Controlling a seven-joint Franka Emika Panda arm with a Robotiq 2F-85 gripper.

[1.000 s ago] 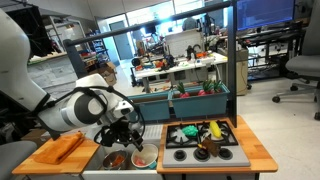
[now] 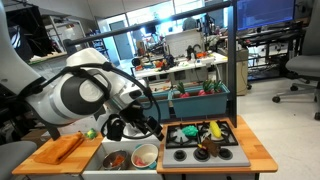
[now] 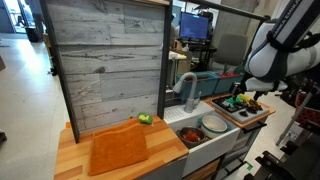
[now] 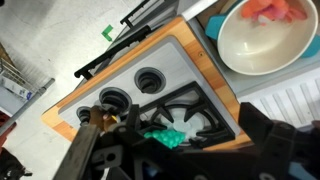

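Note:
My gripper stands open in the wrist view, a dark finger on each side and nothing held. Beneath it lies the stove [image 4: 185, 55], with black knobs along its edge. A green item [image 4: 168, 136] rests on the grate, partly hidden by the gripper. In exterior view 1 a yellow item [image 2: 214, 130] and a brown item [image 2: 211, 147] are also on the stove. The white bowl [image 2: 146, 153] sits in the sink beside a metal pot [image 2: 117, 160]. Something pink-red [image 4: 275, 10] is inside the bowl in the wrist view.
An orange cloth [image 3: 118, 149] lies flat on the wooden counter. Behind the stove is a blue-green planter box [image 2: 200, 105]. A faucet [image 3: 182, 77] rises by the sink, near a dark post and wooden wall [image 3: 110, 65]. Bare counter [image 2: 252, 150] shows right of the stove.
The arm has swung up and toward exterior view 1's camera, from low over the sink, with the gripper shifted rightward toward the stove. The bowl, pot and stove items look unmoved.

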